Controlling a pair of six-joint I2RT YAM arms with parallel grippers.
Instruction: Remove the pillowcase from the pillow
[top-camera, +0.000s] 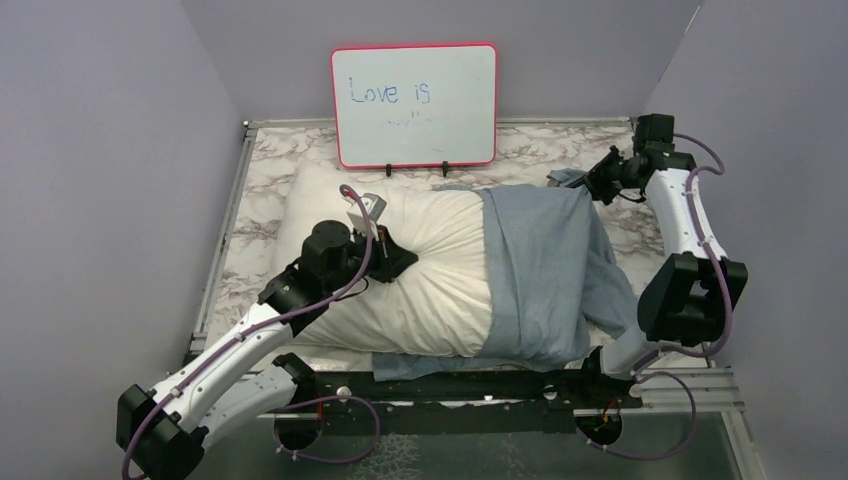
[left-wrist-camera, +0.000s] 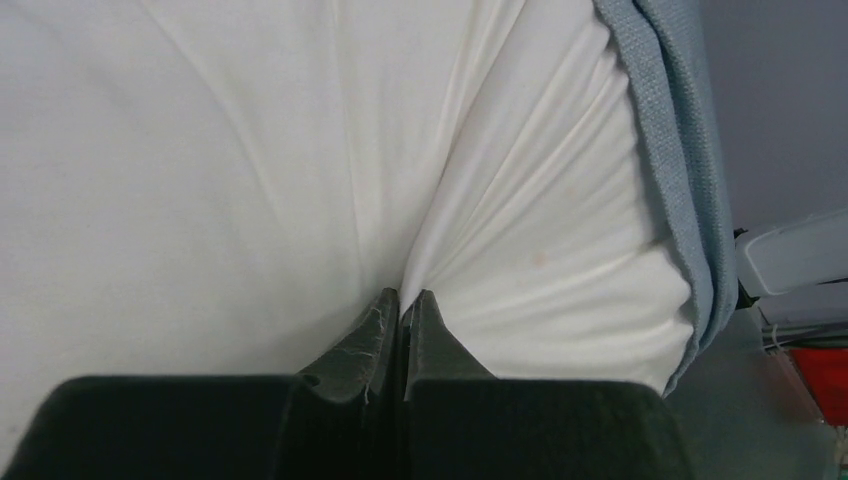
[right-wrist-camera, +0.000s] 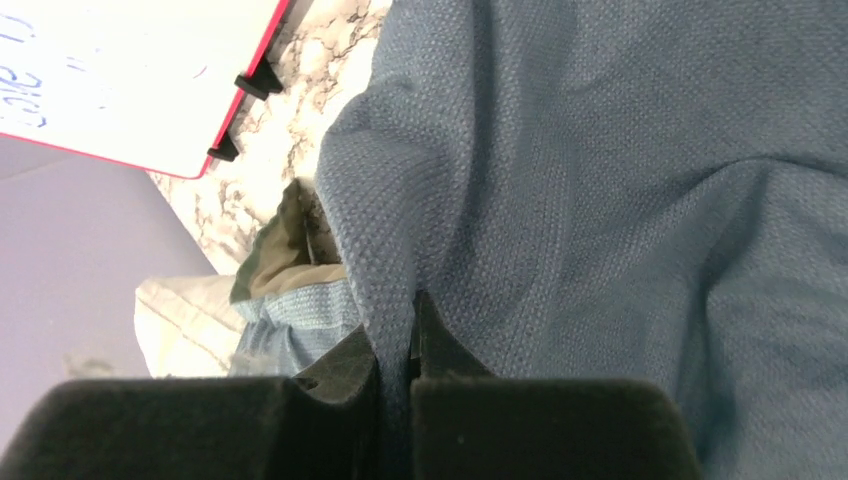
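The white pillow (top-camera: 440, 290) lies across the table, its left and middle parts bare. A blue-grey pillowcase (top-camera: 535, 270) covers its right end, with loose cloth past that end and along the front edge. My left gripper (top-camera: 408, 262) is shut on a pinched fold of white pillow fabric (left-wrist-camera: 445, 215), with creases spreading from it. At the far right corner, my right gripper (top-camera: 590, 183) is shut on a gathered fold of the pillowcase (right-wrist-camera: 375, 230). Folds hide the rest of the pillow's right end.
A red-framed whiteboard (top-camera: 415, 105) stands behind the pillow at the back edge. Bare marble tabletop (top-camera: 265, 185) shows at the back left, with grey walls on both sides.
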